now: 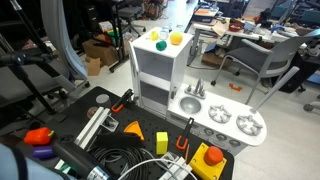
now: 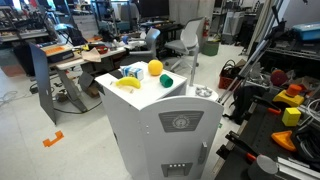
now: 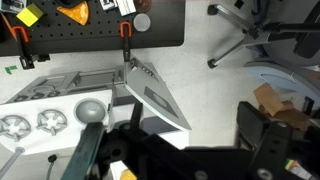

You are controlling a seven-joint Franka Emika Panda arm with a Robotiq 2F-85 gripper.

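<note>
My gripper is seen in the wrist view with its two dark fingers spread wide and nothing visible between them. Beneath it stands a white toy kitchen with a tall cabinet (image 2: 165,140) and a low counter (image 1: 218,119) holding a sink (image 1: 190,105) and stove burners (image 1: 250,125). On the cabinet's top lie a yellow banana (image 2: 129,82), a blue-and-white carton, a yellow ball-like item (image 1: 176,38) and a green item (image 1: 161,45). The exterior views do not clearly show the gripper.
A black table carries an orange wedge (image 1: 134,128), a yellow block (image 1: 162,143), a red round piece on a yellow base (image 1: 213,156) and cables. An office chair (image 1: 262,58) stands behind the kitchen. Clear floor lies left of the cabinet in exterior view 2.
</note>
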